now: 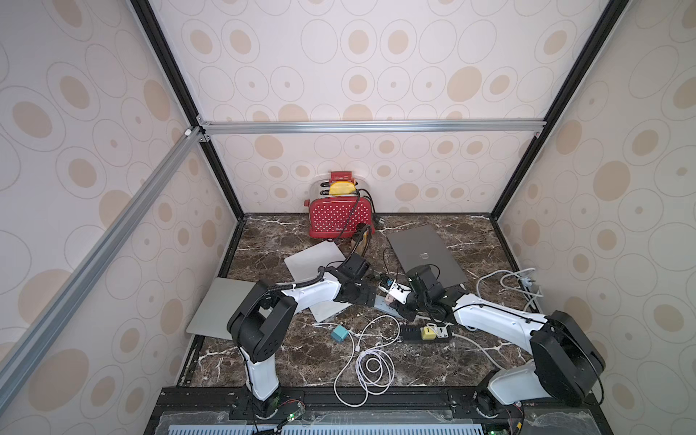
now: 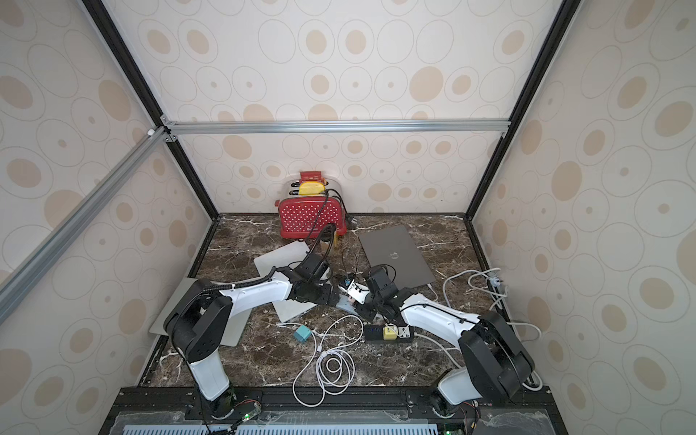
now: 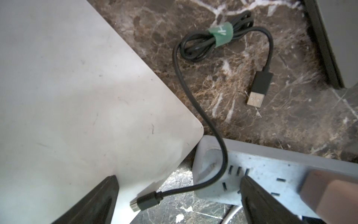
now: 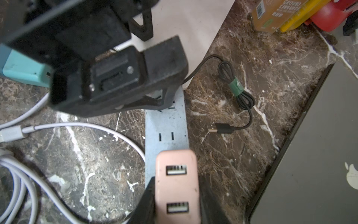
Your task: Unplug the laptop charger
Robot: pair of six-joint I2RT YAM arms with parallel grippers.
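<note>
A pink charger [image 4: 176,188] with two USB ports sits at the blue-grey power strip [image 4: 166,128]. My right gripper is shut on it, one finger against each side. Whether its prongs are still in the strip is hidden. In the left wrist view a black cable's small plug [image 3: 147,201] lies over the corner of the white laptop [image 3: 111,108], between the spread fingers of my open left gripper. Nothing is gripped there. The cable's USB-A end [image 3: 260,88] rests loose on the marble, apart from the charger.
A dark grey laptop [image 4: 320,149] lies to the right of the strip. The red toaster [image 1: 339,216] stands at the back. In front are a teal cube [image 1: 339,332], coiled white cable [image 1: 375,367] and a black strip with a yellow block [image 1: 428,332]. Both grippers are close together.
</note>
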